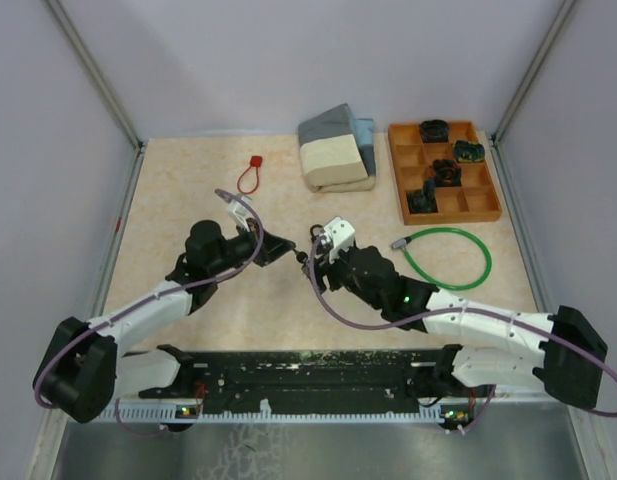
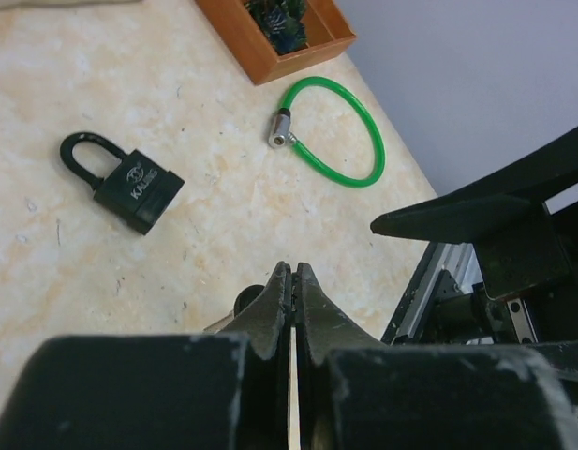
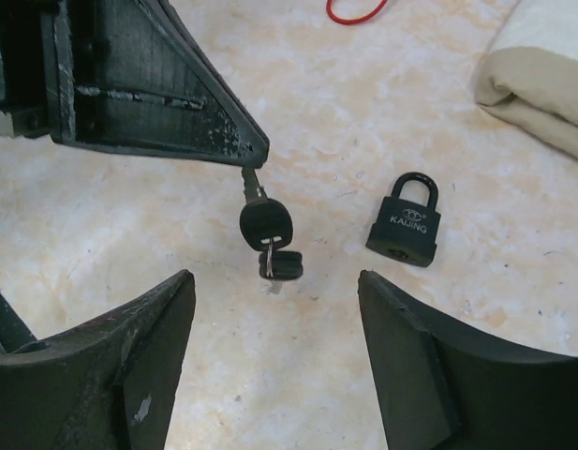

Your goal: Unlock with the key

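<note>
My left gripper is shut on the keys. In the right wrist view they hang from its fingertips: a key shank is pinched there, and the black round heads (image 3: pixel 267 224) dangle below. Only part of one head (image 2: pixel 248 298) shows beside the fingers in the left wrist view. My right gripper is open, with its fingers (image 3: pixel 157 323) apart and clear of the heads. The black padlock (image 3: pixel 404 232), marked KAIJING, lies flat on the table with its shackle closed, beyond the grippers. From above, the right gripper partly covers it.
A green cable lock (image 1: pixel 453 232) lies at the right, in front of a wooden compartment tray (image 1: pixel 400 160). Folded cloths (image 1: pixel 335 160) sit at the back, and a red looped tag (image 1: pixel 255 162) lies back left. The table's left side is mostly clear.
</note>
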